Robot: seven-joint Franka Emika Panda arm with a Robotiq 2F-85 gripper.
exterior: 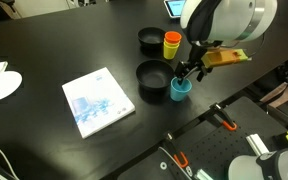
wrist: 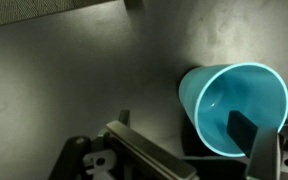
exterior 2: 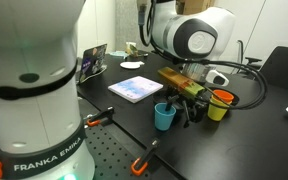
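A light blue cup (exterior: 180, 90) stands upright near the front edge of the dark table. In the other exterior view the blue cup (exterior 2: 164, 118) shows just below the hand. My gripper (exterior: 189, 73) is right above it, fingers apart. Seen from the wrist, one dark finger (wrist: 242, 131) overlaps the opening of the cup (wrist: 208, 103), while the other finger (wrist: 149, 150) lies outside its wall, to the left. How deep the first one reaches is hard to tell. Nothing is gripped.
Close beside the cup sits a black bowl (exterior: 154, 75). Behind are another black bowl (exterior: 152, 38) and stacked yellow and orange cups (exterior: 171, 43). A white-covered book (exterior: 97, 101) and a white plate (exterior: 0, 84) lie to the left, with bare table between.
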